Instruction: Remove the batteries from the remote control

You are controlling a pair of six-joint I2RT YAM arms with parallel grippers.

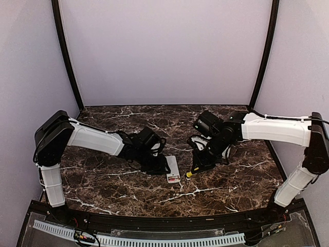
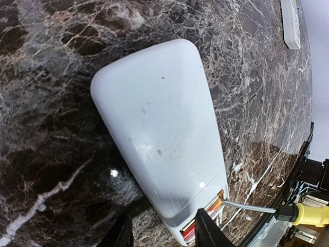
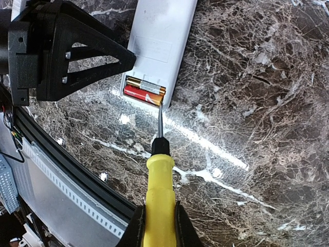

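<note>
The white remote control (image 2: pixel 159 118) lies face down on the marbled table with its battery bay uncovered. Two batteries sit side by side in the bay: a red-and-orange one (image 3: pixel 143 95) nearest the end and a dark-and-silver one (image 3: pixel 146 86) beside it. My right gripper is shut on the yellow handle of a screwdriver (image 3: pixel 160 180). The screwdriver's metal tip is at the orange end of the outer battery; whether it touches is hard to tell. Above the remote, my left gripper stands partly open, nothing between its fingertips.
A white, flat-sided object (image 2: pixel 291 23) lies apart on the table, at the upper right of the left wrist view. Bare marbled table (image 1: pixel 118 190) surrounds the remote. A dark rail (image 1: pixel 154 221) runs along the front edge.
</note>
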